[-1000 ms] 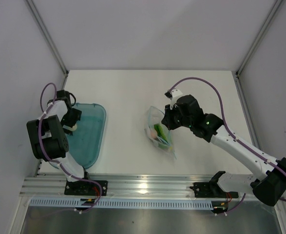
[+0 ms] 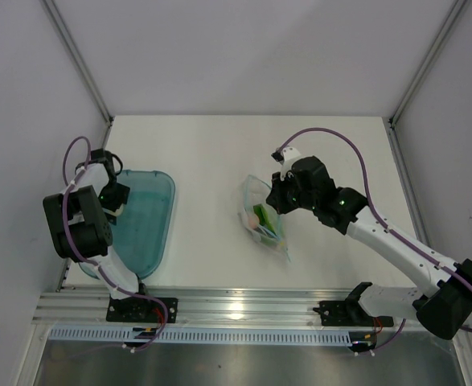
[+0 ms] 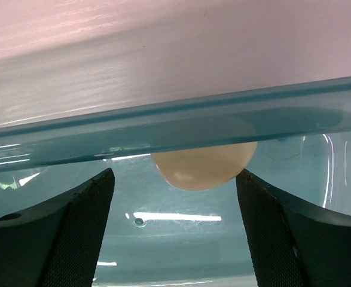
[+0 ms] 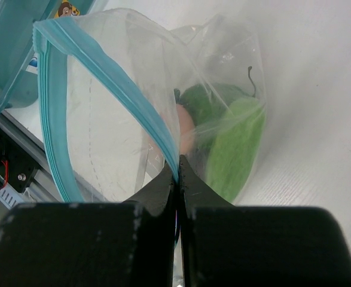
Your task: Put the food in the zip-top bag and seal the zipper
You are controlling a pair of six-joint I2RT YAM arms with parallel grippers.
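Observation:
A pale tan round food item (image 3: 202, 167) lies in the teal tray (image 2: 147, 225) against its wall, seen in the left wrist view between the fingers of my open left gripper, not gripped. My right gripper is shut on the edge of the clear zip top bag (image 2: 260, 217) with its teal zipper (image 4: 118, 81), holding the mouth up. Inside the bag show a long green item (image 4: 235, 146), another green piece and a pinkish round item (image 4: 184, 125).
The white table (image 2: 203, 153) is clear behind and between tray and bag. Walls enclose it, and a metal rail (image 2: 236, 297) runs along the front edge.
My left gripper has shifted slightly left within the tray over the last second. The right arm and the bag look unchanged.

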